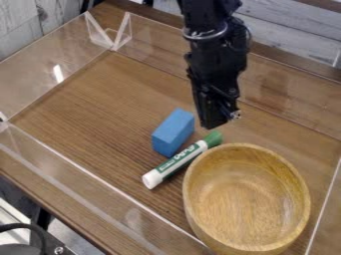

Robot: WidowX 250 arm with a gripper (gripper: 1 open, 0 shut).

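Note:
The black robot arm reaches down from the top centre, its gripper above the table, just to the upper right of a blue block. The gripper looks shut, with nothing visible between its fingers. A white cylinder with a green end lies diagonally below the block, beside a large yellow bowl at the lower right.
The wooden table is mostly clear on the left, behind and to the right of the gripper. Rims edge it at the back and left. Dark cables show at the lower left corner.

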